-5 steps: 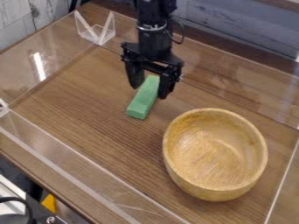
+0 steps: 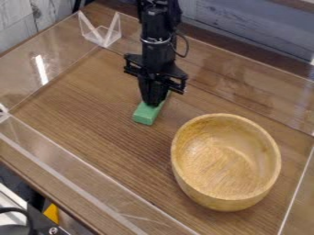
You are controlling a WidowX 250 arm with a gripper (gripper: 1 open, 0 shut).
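My black arm hangs from the top centre, with its gripper (image 2: pixel 154 97) low over a green block (image 2: pixel 149 112) on the wooden table. The fingertips are at the block's upper end and hide part of it. The gripper looks shut; whether it touches the block is unclear.
A large tan bowl (image 2: pixel 225 168) fills the lower right of the table. Clear plastic pieces (image 2: pixel 101 29) stand at the top left and at the left edge. The left and upper right of the table are mostly bare.
The gripper has shifted slightly left and down over the upper part of the green block, now covering more of it. The block and bowl look nearly unmoved.
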